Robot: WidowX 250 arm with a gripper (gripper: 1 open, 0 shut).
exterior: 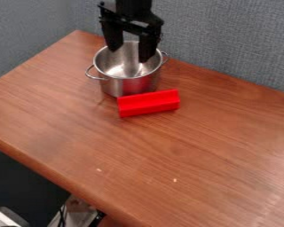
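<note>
My black gripper (130, 44) hangs over the back of a steel pot (130, 82), its two fingers spread open with nothing seen between them. The pot has two handles and stands upright on the wooden table. A red block (148, 102), like a short bar, lies on the table just in front of the pot, to its right.
The wooden table (169, 168) is clear in front and to the right. Grey padded walls (233, 44) stand behind and at the left. The table's edge runs along the lower left, with a dark gap and some cables beyond it.
</note>
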